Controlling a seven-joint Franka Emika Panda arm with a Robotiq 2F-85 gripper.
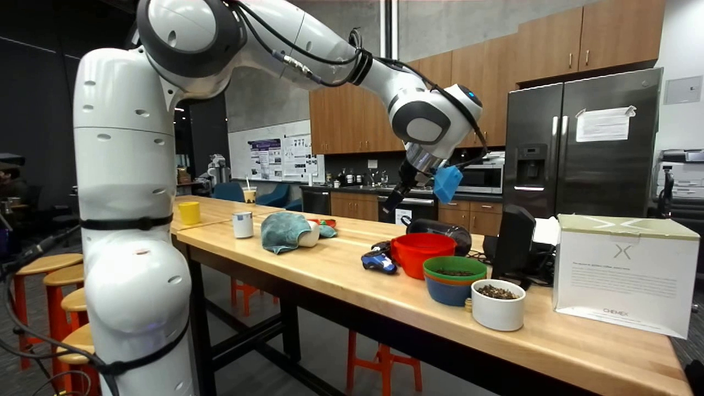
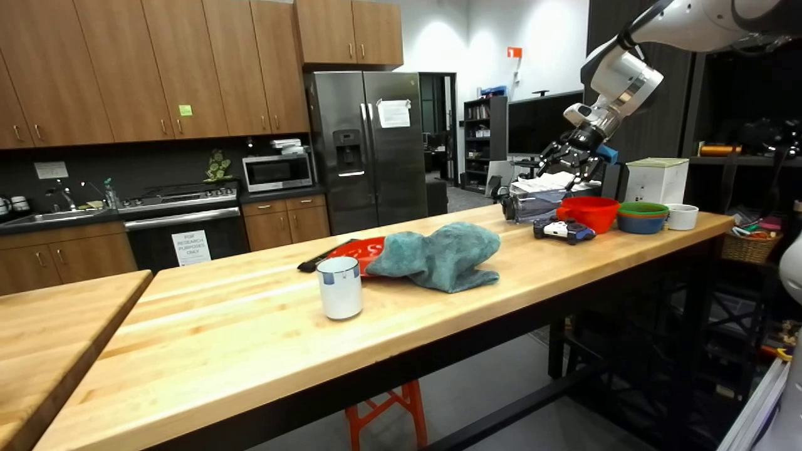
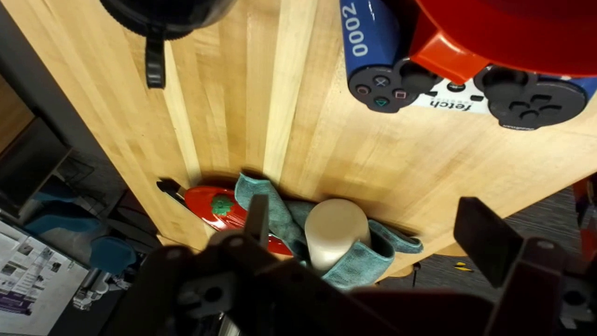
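Note:
My gripper is open, its two dark fingers wide apart with nothing held between them. In exterior view 1 the gripper (image 1: 394,201) hangs above the table, up and to the left of a red bowl (image 1: 422,253). Beyond the fingers in the wrist view lies a teal cloth (image 3: 362,264) around a cream cylindrical object (image 3: 336,227). Beside the cloth is a red item with a strawberry picture (image 3: 215,207) and a black handle. A blue and black game controller (image 3: 386,89) sits against the red bowl (image 3: 520,33).
A clear, dark-lidded jar (image 1: 439,232) lies behind the red bowl. Stacked green and blue bowls (image 1: 455,277), a white cup of dried bits (image 1: 498,303) and a Chemex box (image 1: 627,270) fill the right end. A white mug (image 1: 242,225) stands left of the cloth; mid-table is clear.

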